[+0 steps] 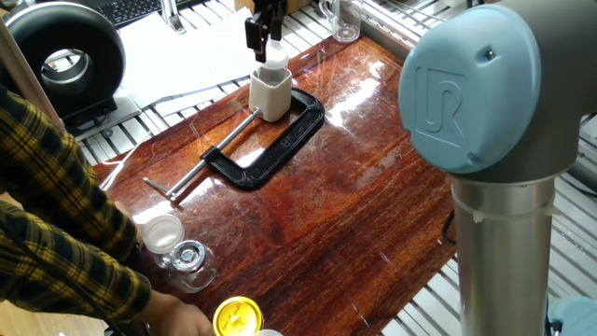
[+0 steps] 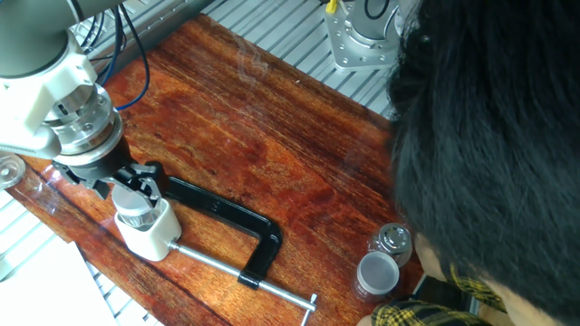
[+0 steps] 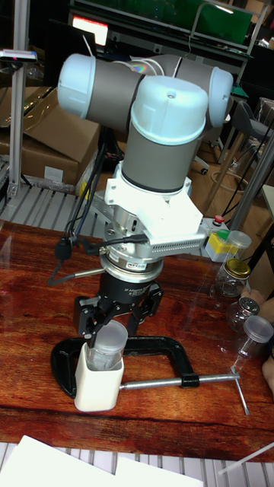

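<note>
A clear jar with a frosted white lid (image 3: pixel 111 333) stands upright in a white square holder (image 3: pixel 98 386). My gripper (image 2: pixel 128 194) points down at the jar, its fingers spread to either side of the lid; it is open. Whether a finger touches the lid cannot be told. A black C-clamp (image 1: pixel 270 156) lies on the wooden board, its screw end against the holder. In exterior view 1 the gripper's dark fingers (image 1: pixel 258 45) appear just above the lid, partly overlapping each other.
Near the person's hands are a frosted-lid jar (image 2: pixel 377 273), a silver-lidded jar (image 2: pixel 394 239) and a gold-lidded jar (image 1: pixel 238 317). A glass mug (image 1: pixel 345 21) stands at the far edge. The wooden board's (image 1: pixel 359 215) middle is clear.
</note>
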